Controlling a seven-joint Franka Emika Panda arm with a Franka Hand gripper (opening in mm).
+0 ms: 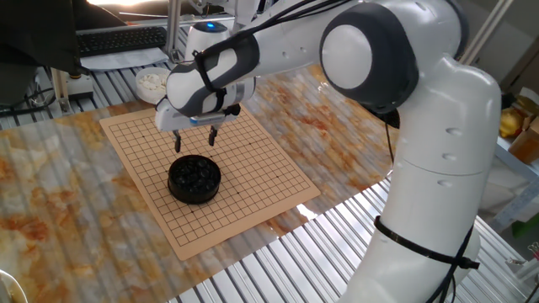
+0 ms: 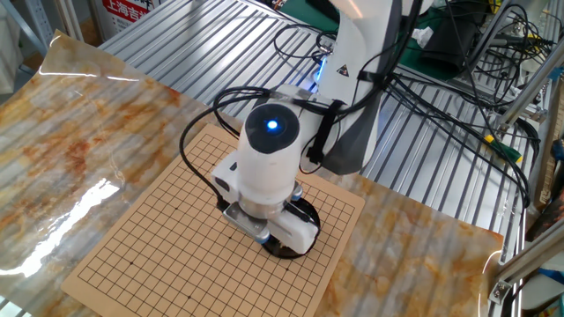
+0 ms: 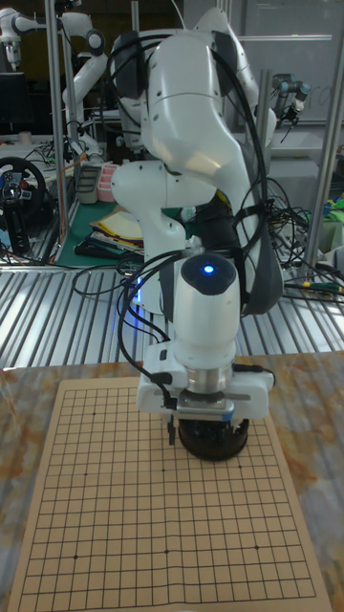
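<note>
My gripper (image 1: pixel 194 146) hangs open over the wooden go board (image 1: pixel 257 181), its two dark fingers (image 1: pixel 178 143) spread apart and nothing between them. Below and slightly toward the near side, a round black bowl (image 1: pixel 194 179) full of black stones stands upright on the board. In exterior view 1 the fingertips are clear of the bowl's rim. From above, in exterior view 2, the hand covers much of the bowl (image 2: pixel 284 254). Exterior view 3 has the bowl (image 3: pixel 214 443) just beneath the hand, partly hidden by it.
A white container with pale contents (image 1: pixel 152 84) stands beyond the board's far edge, partly behind the hand. The rest of the board is bare. Around it lies a marbled, glossy table cover (image 1: pixel 67 210), clear on the left. A keyboard (image 1: pixel 122 40) lies farther back.
</note>
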